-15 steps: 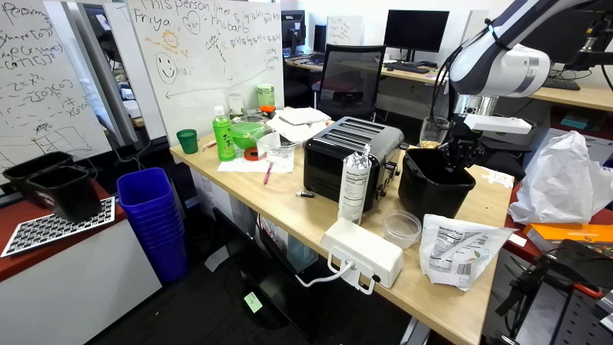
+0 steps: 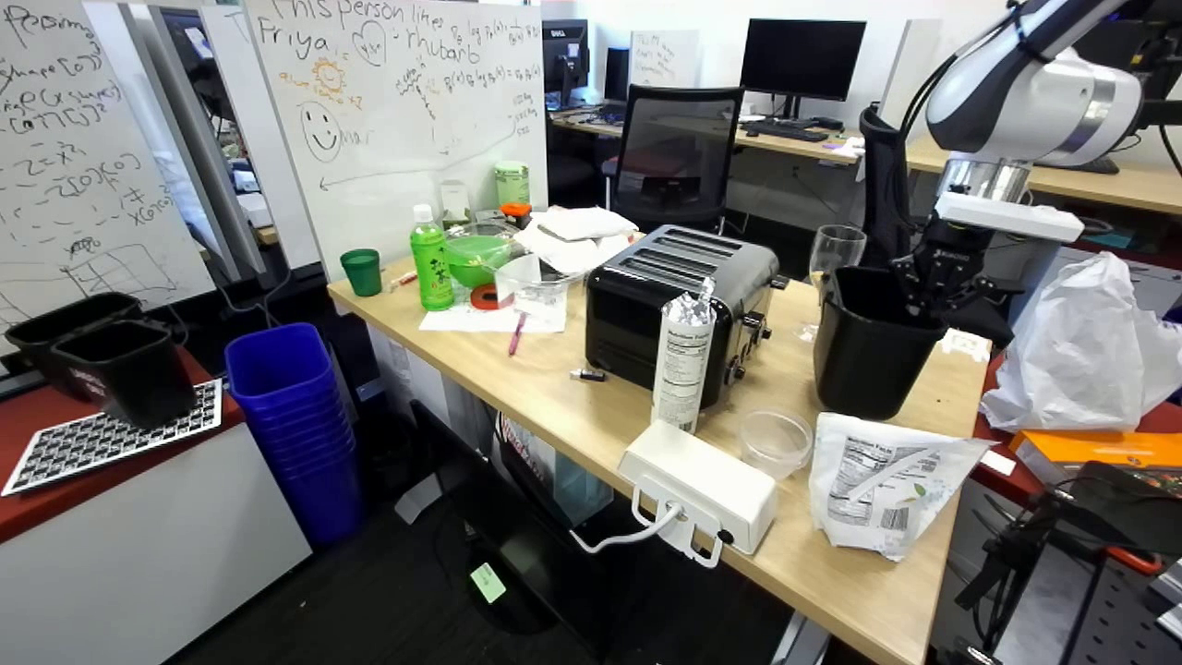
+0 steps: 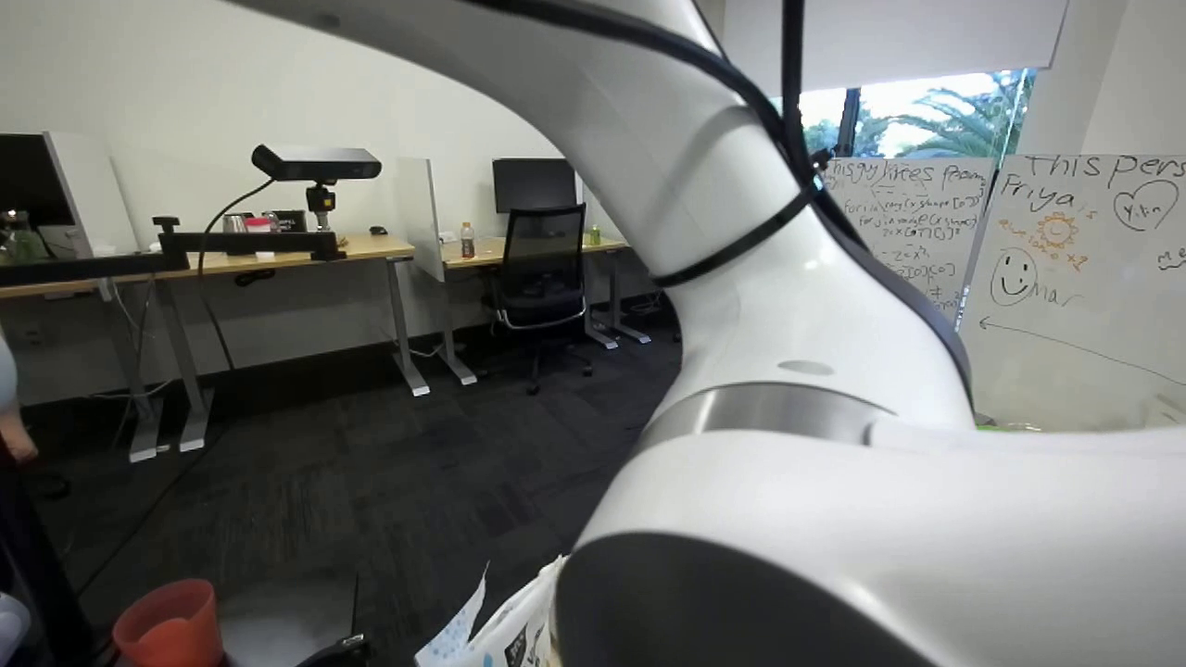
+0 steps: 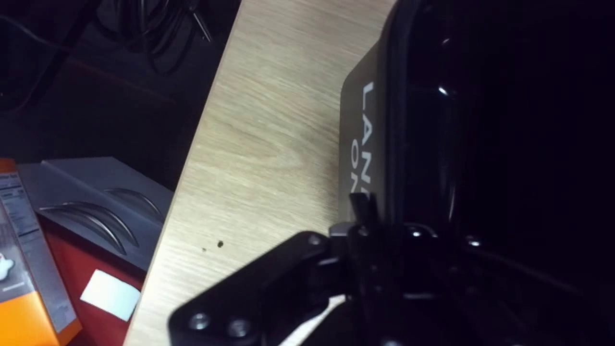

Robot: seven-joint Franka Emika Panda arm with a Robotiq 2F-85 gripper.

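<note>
The black bin (image 2: 870, 360) is at the right end of the wooden table, its mouth facing up and its body leaning somewhat. On its far right rim my gripper (image 2: 928, 308) is shut, pinching the wall. From the wrist view, the gripper straddles the rim of the bin (image 4: 354, 101), beside the white lettering on its outer side. The inside of the bin is too dark to read. Whether its base touches the table cannot be told.
A black toaster (image 2: 676, 294) stands left of the bin, with a wine glass (image 2: 837, 255) behind it. In front are a clear round container (image 2: 776, 438) and a white pouch (image 2: 886, 482). Bare wood (image 4: 248, 155) runs to the table's right edge.
My gripper and the black bin have shifted right together, toward the table's right edge. The bin appears slightly higher and more tilted; the clear container and the pouch have stayed put.
</note>
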